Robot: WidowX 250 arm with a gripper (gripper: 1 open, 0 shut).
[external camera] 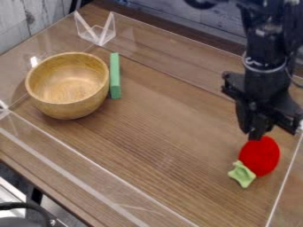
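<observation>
My gripper (244,133) reaches down from the upper right, its black lower end just above a red round object (260,157) at the right. A pale green piece (243,175) lies against the red object's lower left. Whether the fingers are open or shut cannot be told from this view.
A yellow bowl (71,89) sits at the left, with a green bar (115,76) upright in view beside it. A clear V-shaped plastic item (92,30) is at the top left. The middle and bottom of the wooden table are clear.
</observation>
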